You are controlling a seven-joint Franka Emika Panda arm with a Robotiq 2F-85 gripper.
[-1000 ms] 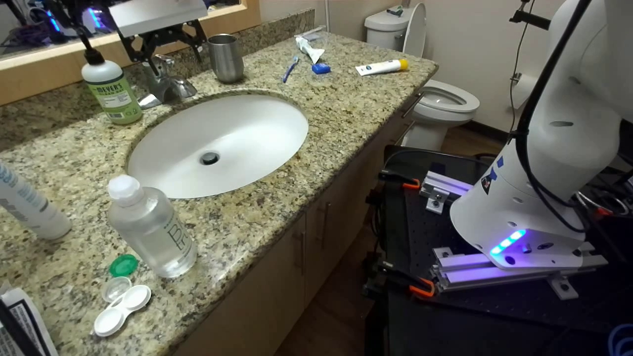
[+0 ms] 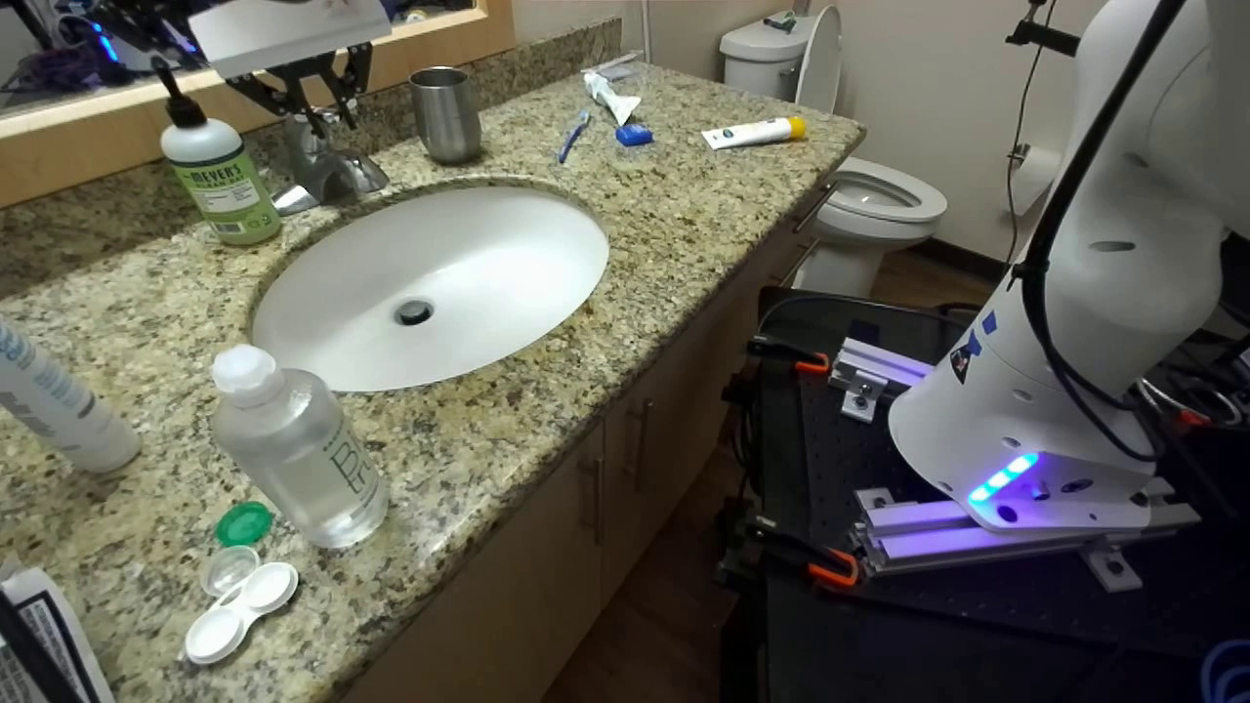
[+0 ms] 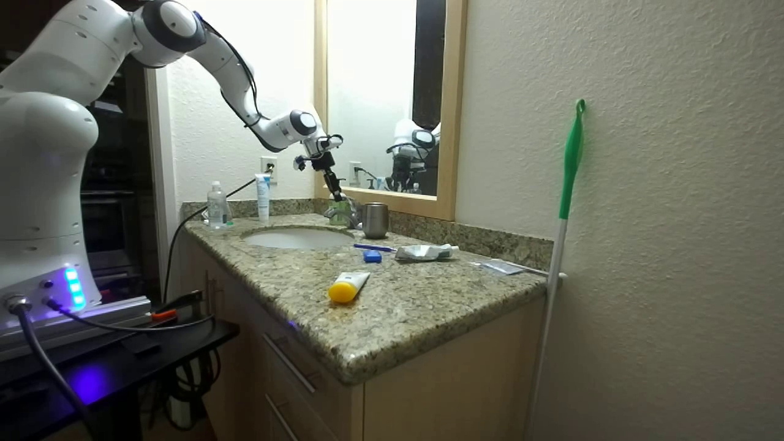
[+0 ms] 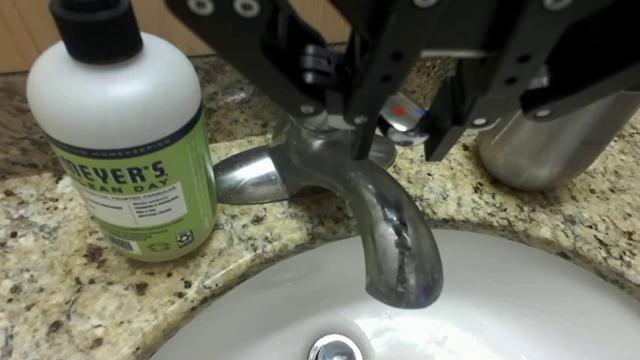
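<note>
The chrome faucet (image 4: 396, 240) stands at the back of the sink, its spout curving over the bowl. Its lever handle (image 4: 403, 114), marked with a red and a blue dot, sits between the two dark fingers of my gripper. The fingers are shut on this handle, though the contact at the left finger is partly hidden in the wrist view. In exterior view 1, my gripper (image 2: 333, 117) reaches down over the faucet (image 2: 328, 176) from above. Exterior view 2 shows the arm stretched across to the faucet.
Close on the left stands a green-labelled soap bottle (image 4: 138, 156); a steel cup (image 4: 540, 144) is close on the right. The mirror frame (image 2: 469, 35) rises behind. The white sink (image 2: 504, 269) is empty. A clear bottle (image 2: 305, 457) and toothpaste tube (image 2: 756, 133) are farther off.
The fingers have drawn together around the faucet handle, and the gripper has shifted slightly left in exterior view 1. The faucet body and nearby objects have not moved.
</note>
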